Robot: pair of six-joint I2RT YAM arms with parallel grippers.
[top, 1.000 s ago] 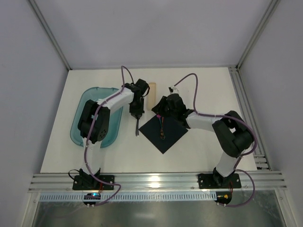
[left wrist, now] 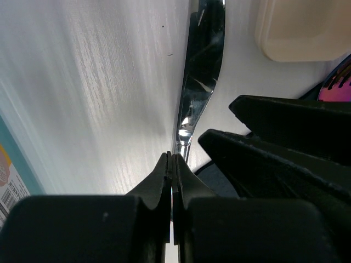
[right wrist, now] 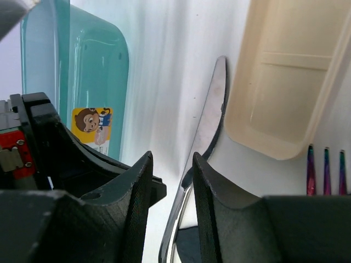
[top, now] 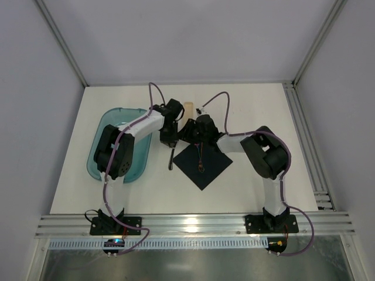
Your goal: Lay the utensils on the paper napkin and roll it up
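A knife [top: 171,159] lies on the white table just left of the dark napkin [top: 205,178]. On the napkin rest a fork and spoon [top: 200,161], close together. My left gripper is shut over the knife [left wrist: 200,66], and nothing shows between its fingertips. Reaching in from the right, my right gripper has its fingers apart above the knife [right wrist: 208,123], which appears in the gap. Whether those fingers touch it cannot be told. The left gripper's dark fingers [right wrist: 151,192] are very near the right gripper's. Fork tines [right wrist: 327,171] show at the right.
A beige tray [right wrist: 279,82] lies close behind the knife and napkin. The teal bin [top: 139,167] stands left, partly under the left arm. Both grippers crowd one spot; the table's right side is clear.
The right gripper has moved left, from over the napkin's far corner to beside the left gripper. The left arm has barely moved. The knife's near end has shifted slightly rightward.
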